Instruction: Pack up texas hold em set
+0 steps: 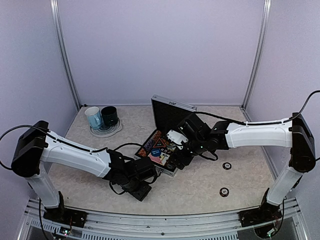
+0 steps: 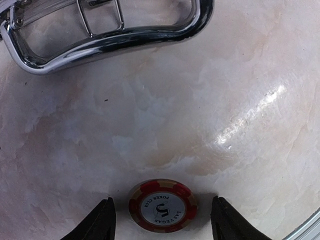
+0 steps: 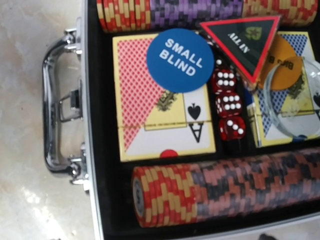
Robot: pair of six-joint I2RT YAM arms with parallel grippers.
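Note:
The silver case [image 1: 171, 173] lies with its black lid [image 1: 164, 114] raised. In the right wrist view it holds chip rolls [image 3: 167, 192], card decks [image 3: 145, 100], red dice [image 3: 229, 104], a blue Small Blind disc [image 3: 180, 60], a triangular All In marker [image 3: 243, 42] and a clear round disc [image 3: 280, 120] on the right deck. A red-and-yellow chip [image 2: 163, 206] lies flat on the table between the parted fingers of my left gripper, with gaps either side. Over the case's front right hovers my right gripper [image 1: 178, 162], open and apparently empty; its fingertips are mostly out of view.
Two loose chips, one farther [image 1: 227, 165] and one nearer [image 1: 224, 192], lie on the right of the table. A blue mug [image 1: 93, 117] and a dark mug [image 1: 109, 116] stand at the back left. The case's handle [image 2: 125, 37] juts out near my left gripper.

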